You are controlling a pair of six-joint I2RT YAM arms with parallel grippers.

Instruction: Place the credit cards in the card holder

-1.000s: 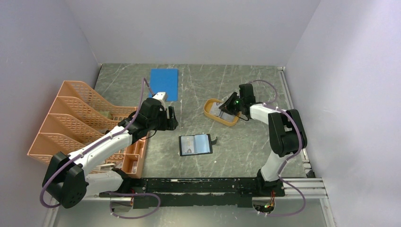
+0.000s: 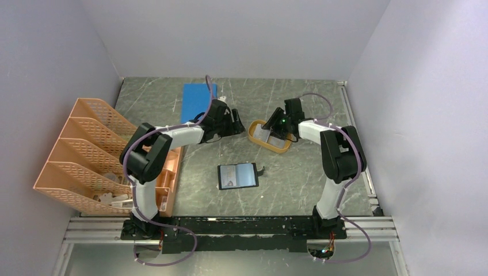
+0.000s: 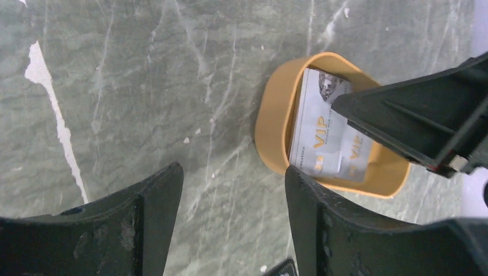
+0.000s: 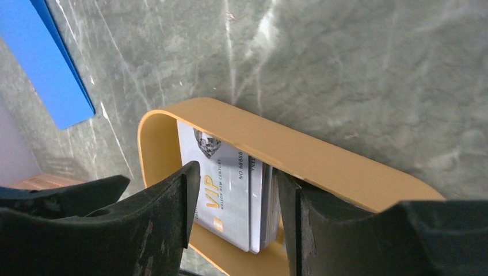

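White VIP credit cards [image 4: 227, 187] lie in a tan oval tray [image 4: 322, 161], some leaning along its wall. My right gripper is down at the tray, parted, with cards in the gap between its fingers; no firm grip shows. To the tray's left, my left gripper [image 2: 237, 121] stands open; in the left wrist view only bare table shows between its fingers. The black card holder [image 2: 256, 176] lies spread flat in front of both arms. Its left side shows a pale card-like face with a grey picture, its right side pale blue.
A peach organizer [image 2: 92, 149] with several compartments fills the left side. A blue flat sheet [image 2: 193, 98] lies at the back, partly under the left arm. Table around the holder is clear.
My left arm has swung right and back, bringing its gripper close to the tray. The right gripper has shifted slightly left over the tray. Holder and tray look unmoved.
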